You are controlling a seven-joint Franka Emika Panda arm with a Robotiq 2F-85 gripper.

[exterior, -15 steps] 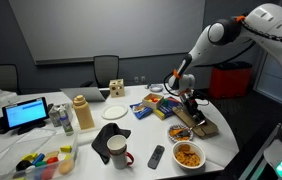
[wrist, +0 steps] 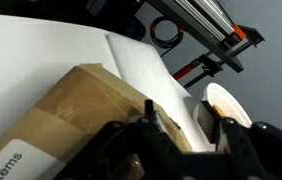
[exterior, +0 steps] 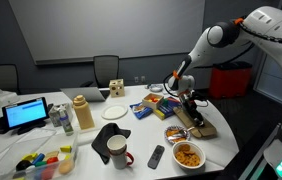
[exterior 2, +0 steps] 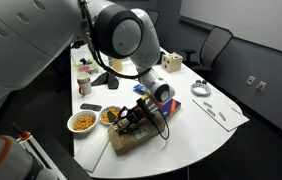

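Observation:
My gripper (exterior: 192,116) is low over a brown cardboard box (exterior: 209,130) on the right part of the white table. From the other side, the same gripper (exterior 2: 128,119) reaches down at the rear part of the box (exterior 2: 136,139). In the wrist view, the dark fingers stand apart at the bottom, with the cardboard (wrist: 76,110) and its white printed label (wrist: 19,160) to their left. Something pale shows in the dark gap between them, too unclear to name. Whether the fingers touch or hold anything cannot be made out.
Close by stand a bowl of orange pieces (exterior: 188,155) and a smaller bowl (exterior: 176,134). A mug (exterior: 118,150), a dark cloth (exterior: 111,135) and a remote-like object (exterior: 156,156) lie farther left. Bare table (exterior 2: 196,140) extends beyond the box.
The arm and gripper hold nearly the same place over the cardboard box, with at most a slight shift at the fingers. Other objects look unmoved.

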